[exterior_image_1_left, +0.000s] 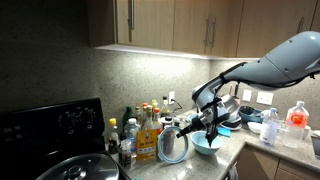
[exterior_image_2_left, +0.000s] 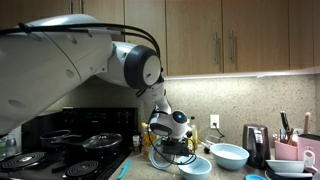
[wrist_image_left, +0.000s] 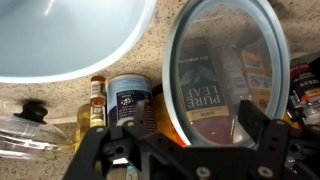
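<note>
A clear oval lid with a pale blue rim (wrist_image_left: 170, 75) fills the middle and right of the wrist view. In exterior view 1 the lid (exterior_image_1_left: 162, 146) stands on edge in front of the bottles. My gripper is open, its two fingers (wrist_image_left: 258, 126) apart across the lower part of the lid, with no firm hold showing. Exterior view 1 shows the gripper (exterior_image_1_left: 183, 131) close to the lid's upper right edge. Whether the fingertips touch the rim is hard to tell.
Several bottles (exterior_image_1_left: 145, 138) crowd the counter behind the lid. A pale blue bowl (exterior_image_1_left: 203, 145) stands to its right, another bowl (exterior_image_2_left: 229, 155) farther along. The stove with a lidded pan (exterior_image_1_left: 85, 167) is at the left. Wall cabinets (exterior_image_1_left: 170, 25) hang above.
</note>
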